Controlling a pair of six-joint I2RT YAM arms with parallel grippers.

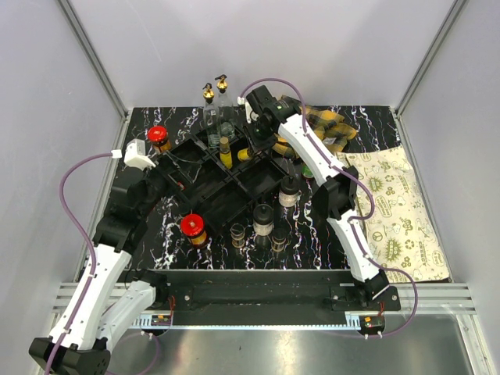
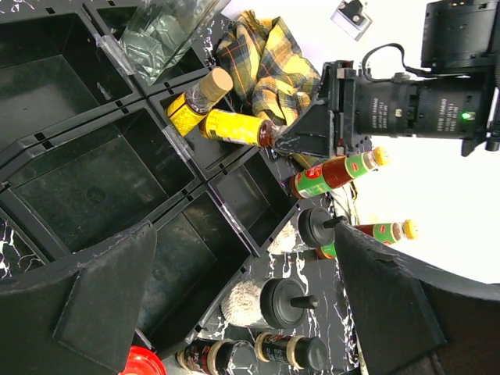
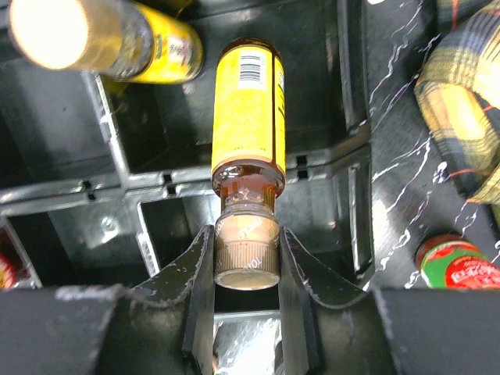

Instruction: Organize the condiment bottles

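A yellow-labelled bottle [image 3: 246, 117] is gripped by its tan cap in my right gripper, which is shut on it. It points tilted over the back-right compartment of the black divided organizer [image 1: 226, 181]. Another yellow-labelled bottle [image 1: 226, 154] stands in the organizer next to it. Two clear pump bottles [image 1: 218, 117] occupy the back compartment. My left gripper is open and empty above the organizer's left side. Two red-capped jars [image 1: 193, 226] [image 1: 158, 137] flank the organizer.
Black-lidded jars [image 1: 289, 190] and small spice jars [image 1: 237, 233] stand along the organizer's front right. Red-and-green bottles [image 2: 328, 176] are beyond them. A checked cloth [image 1: 332, 125] lies at the back, a patterned mat [image 1: 398, 219] at right.
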